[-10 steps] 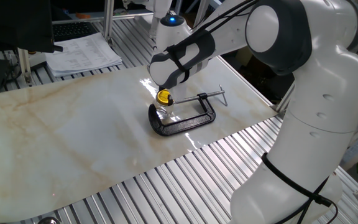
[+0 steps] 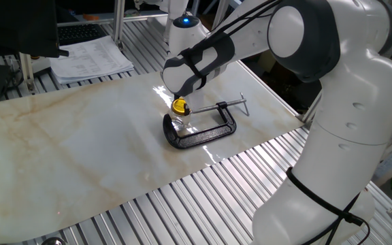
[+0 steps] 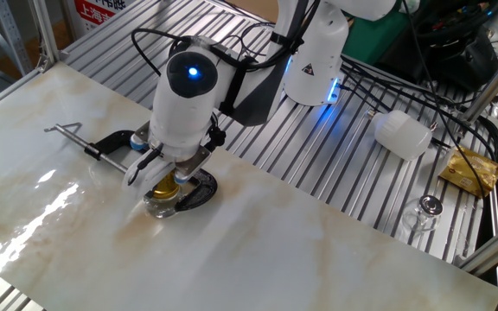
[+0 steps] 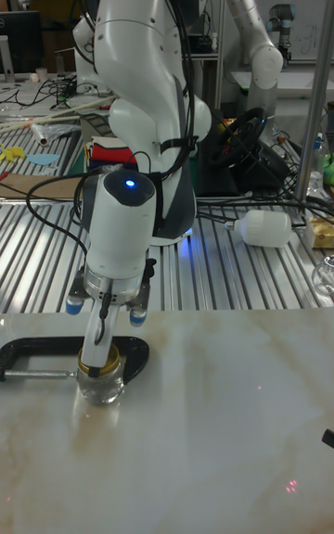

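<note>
A clear glass jar with a gold lid (image 3: 166,186) stands on the marbled board (image 3: 258,250). A black C-clamp (image 2: 206,137) lies around it, its frame end on one side of the jar and its steel screw (image 2: 213,107) reaching toward the other. Whether the clamp touches the glass is not clear. My gripper (image 4: 96,368) points down at the lid, with a dark finger against the lid's near side in exterior view 3. The hand is seen edge-on there, and the other finger and the finger gap are hidden.
A white plastic bottle (image 3: 402,136), a small glass jar (image 3: 424,212) and a yellow packet (image 3: 469,171) rest on the slatted metal table. Papers (image 2: 91,60) lie beyond the board. Much of the board away from the clamp is clear.
The top of my wrist has shifted very slightly left in exterior view 1. The lid and clamp look almost unmoved.
</note>
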